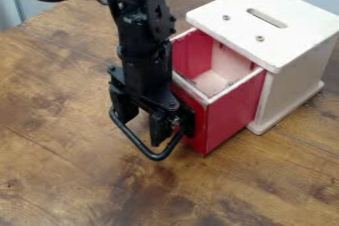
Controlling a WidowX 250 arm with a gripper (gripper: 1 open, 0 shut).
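My black gripper point(149, 119) is low at the front left of a small white cabinet point(288, 91), right against the red front of its drawer point(228, 114). The drawer is pulled out, and its pale interior looks empty from this angle. The fingers are open; the drawer's rigid black handle runs round them.
The wooden table point(66, 170) is clear to the left and in front. A pale wall stands behind at the top edge. The cabinet top has a slot and screws.
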